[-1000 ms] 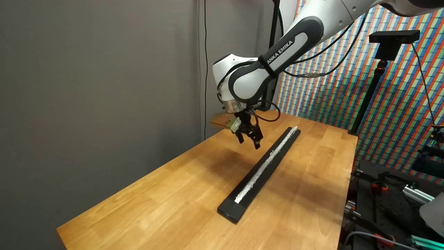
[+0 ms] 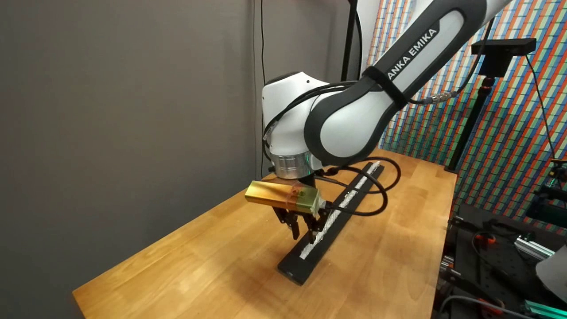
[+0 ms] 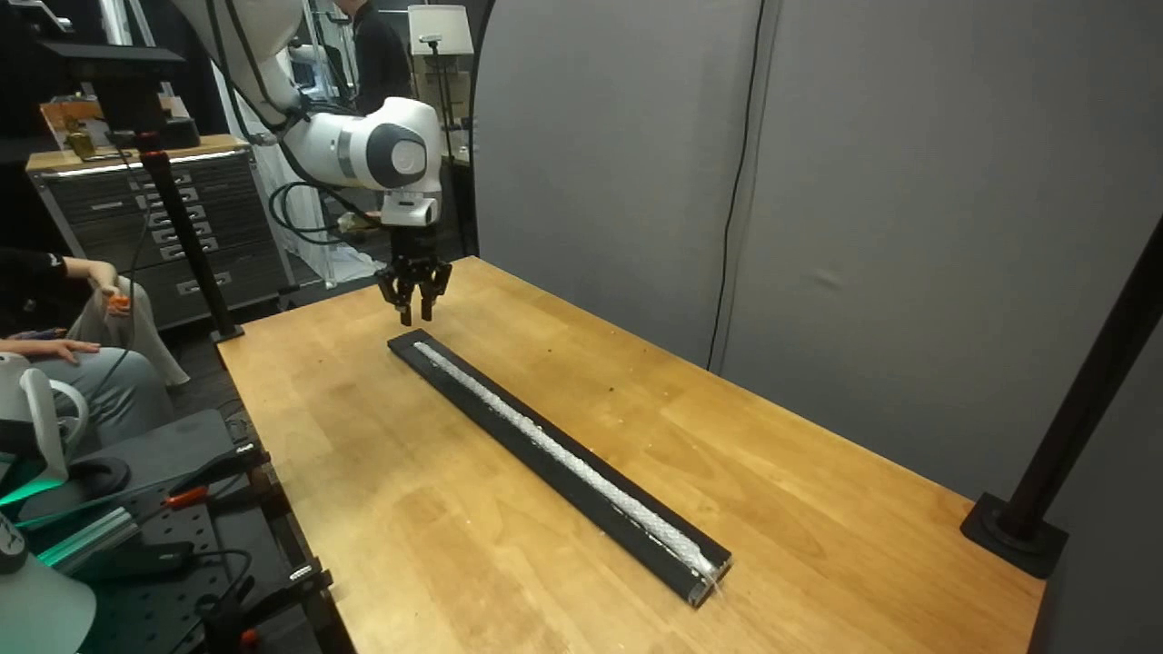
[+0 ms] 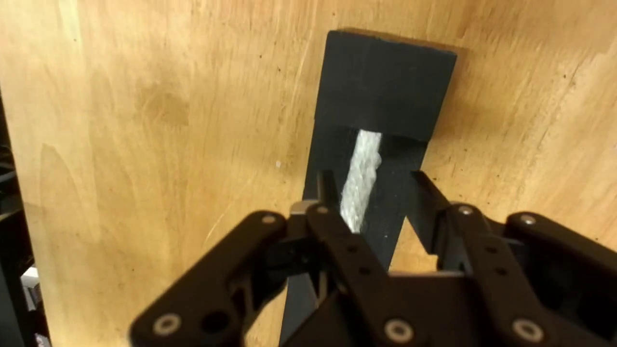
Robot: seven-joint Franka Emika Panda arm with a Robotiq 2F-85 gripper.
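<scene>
A long black bar (image 3: 643,530) with a white braided strip (image 3: 545,438) along its middle lies on the table. One end of the bar is a plain black block (image 4: 384,86), where the strip stops. My gripper (image 2: 304,239) hangs over the bar near that block end. In the wrist view its two fingers (image 4: 327,186) stand apart, one on each side of the strip, so the gripper is part open with nothing between. Seen from the other side, the gripper (image 3: 416,318) appears above the table by the bar's far end; no contact with the strip is visible.
Bare wooden table (image 2: 212,266) surrounds the bar on both sides. A grey partition (image 3: 938,218) runs along one long edge. A black post (image 3: 1036,480) stands at a corner, and a camera stand (image 2: 470,122) rises at the far edge.
In exterior view 1 my arm has come forward along the bar, from beside its middle to over its near end. The gripper has also turned. The bar has stayed put.
</scene>
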